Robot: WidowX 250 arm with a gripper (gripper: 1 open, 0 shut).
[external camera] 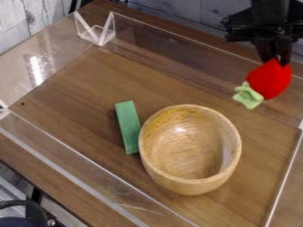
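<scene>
At the upper right, the black gripper (275, 56) is shut on a red object (271, 80) with a pale green leafy top (247, 96), like a toy strawberry or radish. It appears to be above the right part of the wooden surface, behind and right of a wooden bowl (190, 151). The bowl is empty. A green block (128, 127) lies just left of the bowl.
Clear plastic walls border the wooden work surface (83, 106). A clear bracket (97, 27) stands at the back left corner. The left of the surface is open.
</scene>
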